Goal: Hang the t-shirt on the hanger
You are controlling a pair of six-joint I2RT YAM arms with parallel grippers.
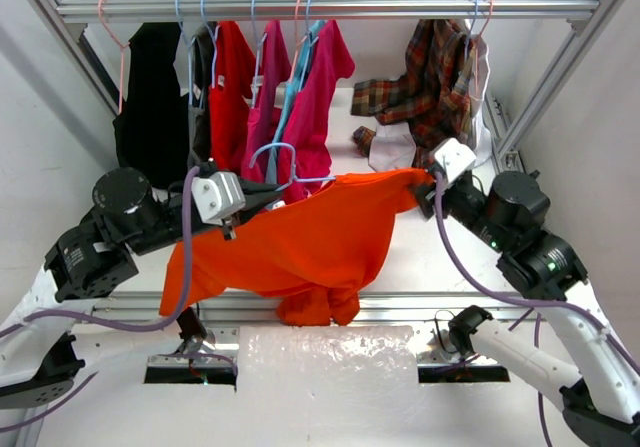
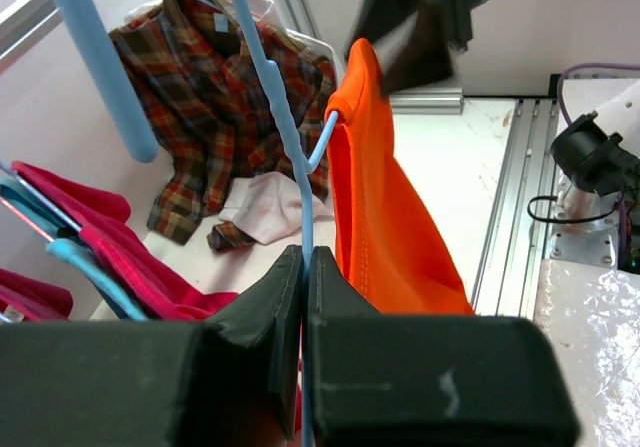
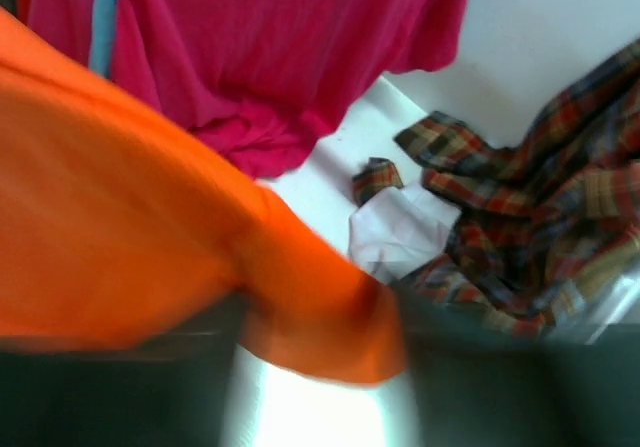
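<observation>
An orange t-shirt [image 1: 300, 242] [image 2: 385, 247] hangs from a light blue hanger [image 1: 295, 157] [image 2: 275, 87]. My left gripper [image 1: 275, 199] is shut on the hanger's thin wire. In the left wrist view the hanger's far end runs into the orange fabric. My right gripper [image 1: 428, 192] is at the shirt's right end, with orange cloth [image 3: 310, 287] between its blurred fingers; whether it grips it I cannot tell.
Clothes hang on the rail [image 1: 370, 11]: dark, red and pink items on the left, a plaid shirt [image 1: 430, 87] on the right. The white shelf [image 1: 470, 262] shows bare near the right arm.
</observation>
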